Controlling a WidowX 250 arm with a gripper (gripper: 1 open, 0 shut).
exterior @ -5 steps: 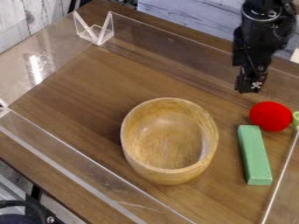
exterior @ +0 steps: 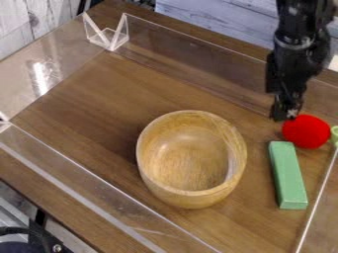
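My gripper (exterior: 287,107) is at the upper right, fingers pointing down, open, just above and slightly left of a red round object (exterior: 306,131). A wooden bowl (exterior: 191,183) sits in the lower middle, empty. A long green block (exterior: 288,176) lies to its right, below the red object. A small light green item (exterior: 334,133) is partly cut off at the right edge.
The wooden surface (exterior: 99,114) is clear to the left and behind the bowl. Transparent walls line the workspace, with a clear bracket at the upper left. A black cable shows at the lower left, outside.
My gripper has moved downward toward the red object. The bowl, green block and red object have stayed in place.
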